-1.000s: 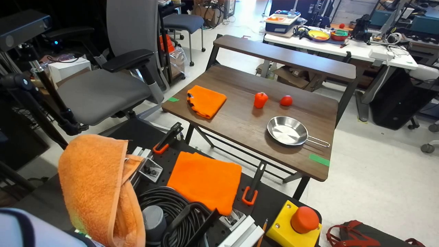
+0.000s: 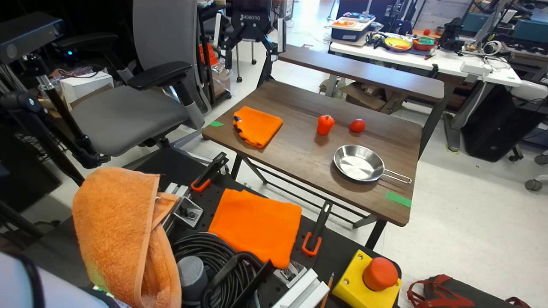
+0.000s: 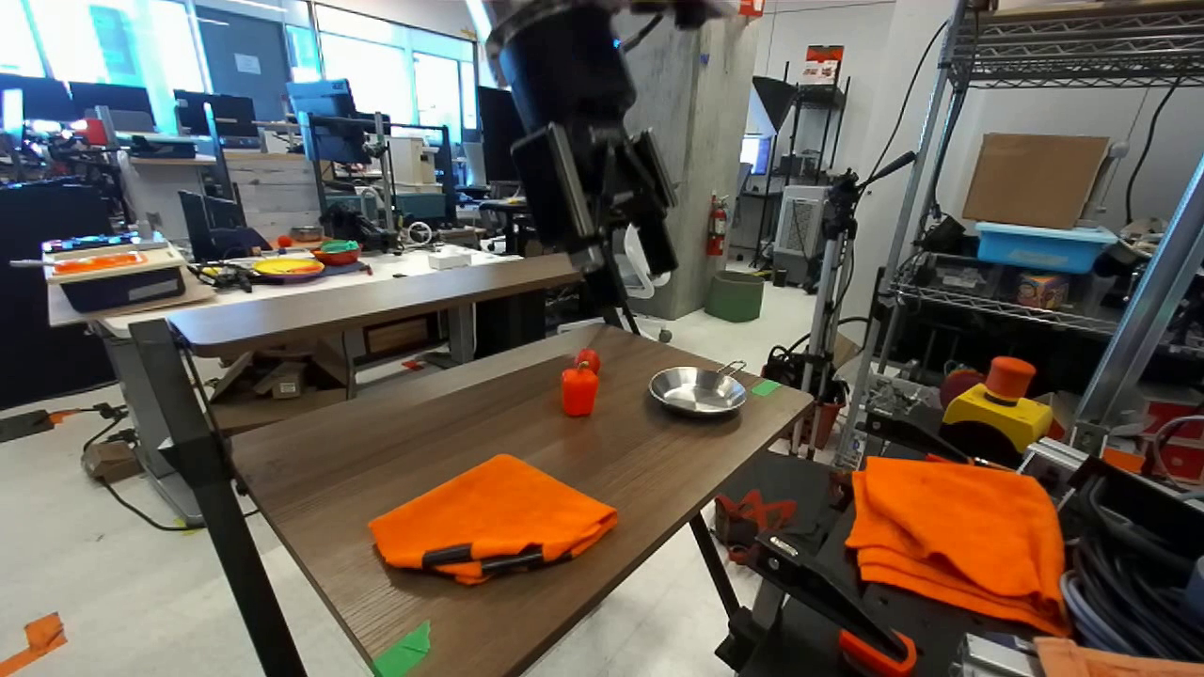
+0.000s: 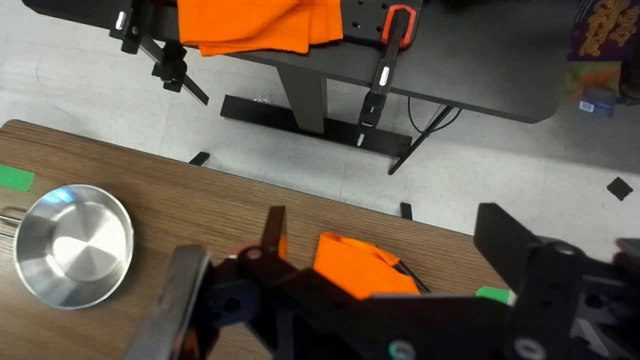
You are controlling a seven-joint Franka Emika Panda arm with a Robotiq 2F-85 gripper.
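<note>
High above the table, my gripper (image 2: 251, 48) stands open with its fingers spread wide and empty. In the wrist view its fingers (image 4: 504, 246) frame part of the tabletop from far up. On the brown table lie a folded orange cloth (image 2: 258, 126) with dark stripes, a red pepper (image 2: 325, 125), a red tomato-like object (image 2: 357, 125) and a steel pan (image 2: 358, 162) with a wire handle. The pan is empty. In the wrist view the orange cloth (image 4: 360, 267) is partly hidden behind the gripper, and the pan (image 4: 73, 246) shows at the left with its handle cut off by the picture's edge.
A raised shelf (image 2: 359, 72) runs along the table's far edge. The black bench holds another orange cloth (image 2: 257, 223), clamps, coiled cable and a yellow box with a red button (image 2: 367, 279). Green tape (image 2: 398, 199) marks the table corners. Much of the tabletop is bare.
My gripper has come into exterior view 1 at the top, above the cloth's side of the table. The cloth, pepper, tomato-like object and pan lie unmoved.
</note>
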